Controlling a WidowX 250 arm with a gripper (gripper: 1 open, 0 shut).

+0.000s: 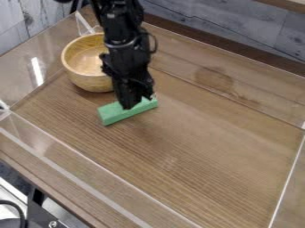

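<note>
A light green rectangular block (119,113) lies flat on the wooden table, just below my dark gripper (117,92), which hangs over it from the top of the view. The gripper is shut, with nothing visible between its fingers; its lower part hides some of the block's back edge. Whether the fingertips touch the block is unclear.
A tan round bowl (84,67) sits behind and left of the gripper. The wooden table (215,151) is clear to the right and front. Dark cables lie off the table's edge at the lower left.
</note>
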